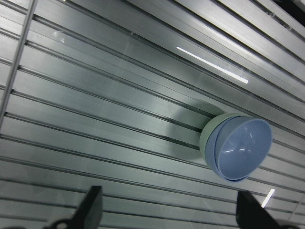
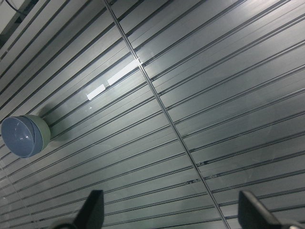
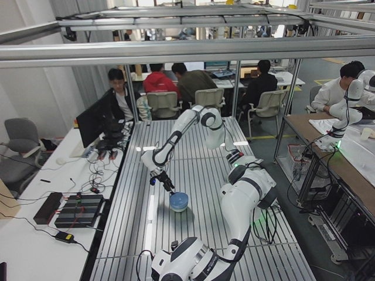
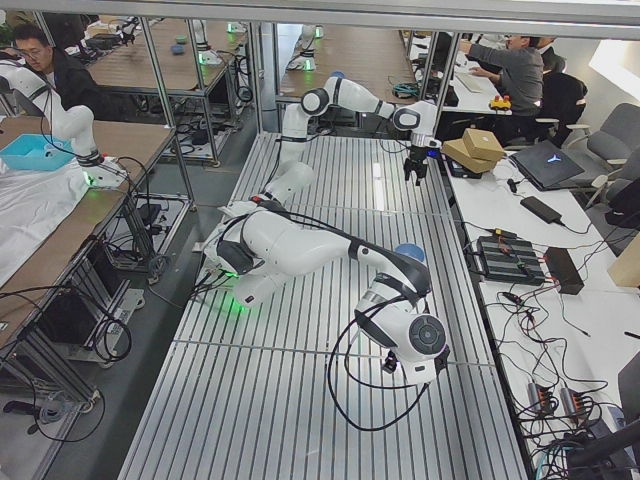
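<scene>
Three nested bowls, two blue (image 3: pixel 179 200) inside pale green, stand on the slatted metal table (image 3: pixel 135 234). They appear right of centre in the left wrist view (image 1: pixel 240 148) and at the left edge of the right wrist view (image 2: pixel 19 136). My left gripper and right gripper are both open, fingertips apart with bare table between them. Both are above the table, clear of the bowls. In the camera left view the far arm's gripper hangs just beyond the bowls; the near arm's gripper is largely hidden by its wrist.
A white side desk (image 3: pixel 35 252) with electronics, cables and a monitor (image 3: pixel 94 117) runs beside the table. Metal frame posts and rails surround it. Another arm (image 3: pixel 345 111) stands at a wooden table on the other side. Much of the slatted table is bare.
</scene>
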